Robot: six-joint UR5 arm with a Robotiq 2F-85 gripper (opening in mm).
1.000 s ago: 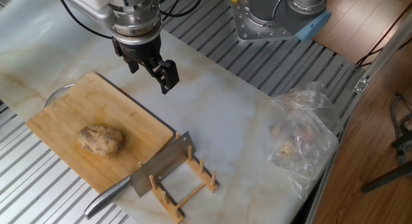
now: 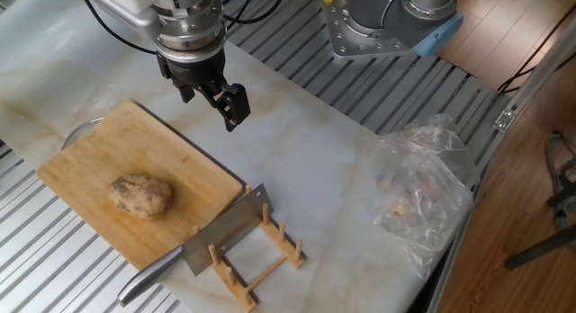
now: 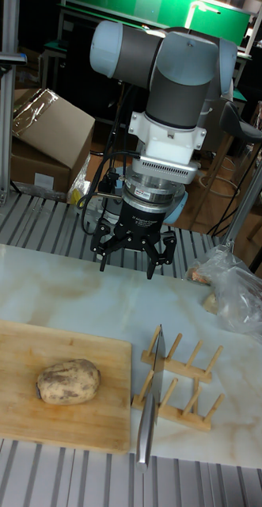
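Note:
A brown potato (image 2: 140,196) lies on the wooden cutting board (image 2: 99,160); the potato (image 3: 68,382) rests near the middle of the board (image 3: 39,338). To the board's right, a cleaver (image 2: 225,230) stands on edge between the pegs of a wooden rack (image 2: 267,274), its metal handle (image 2: 149,275) reaching over the board's corner. My gripper (image 3: 128,264) hangs above the table behind the rack and board. Its black fingers are spread wide with empty space between them, touching nothing. From the side view, the gripper (image 2: 211,111) is clear of the board.
Clear plastic bags (image 2: 423,192) with something pale inside lie at the table's right edge. The marbled sheet (image 2: 315,178) between rack and bags is bare. The arm's base plate (image 2: 360,34) sits on the slatted metal table behind.

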